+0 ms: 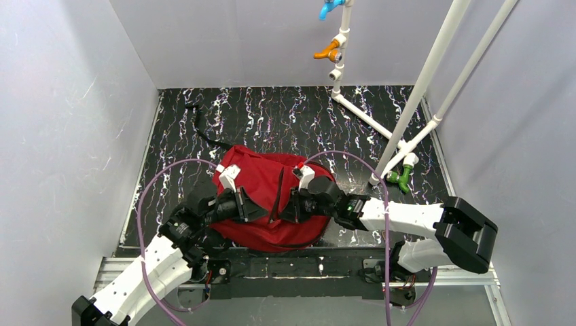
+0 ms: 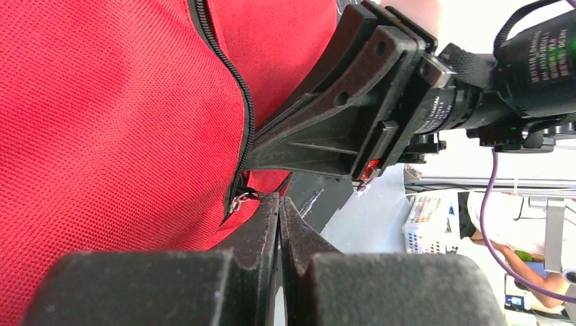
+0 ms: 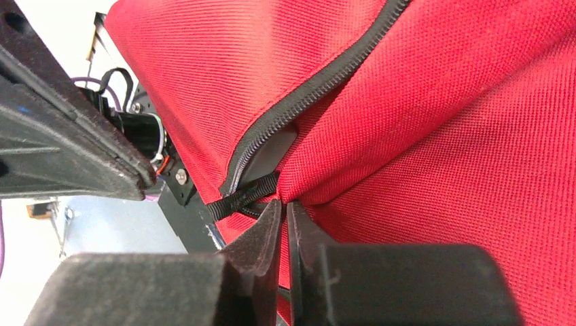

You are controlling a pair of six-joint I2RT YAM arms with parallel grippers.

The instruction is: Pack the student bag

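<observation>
A red bag lies slumped on the dark floor beneath both grippers. Its black zipper runs down to a metal pull. My left gripper is shut close beside this pull; nothing clearly shows between its fingertips. In the right wrist view, my right gripper has its fingertips almost together, a narrow red gap between them. They meet a fold of red cloth and sit beside a black strap; whether the cloth is pinched, I cannot tell. The zipper is parted beside that fold.
A black strap trails from the bag towards the back left. White pipes with a green valve stand at the right. The marbled floor behind the bag is clear.
</observation>
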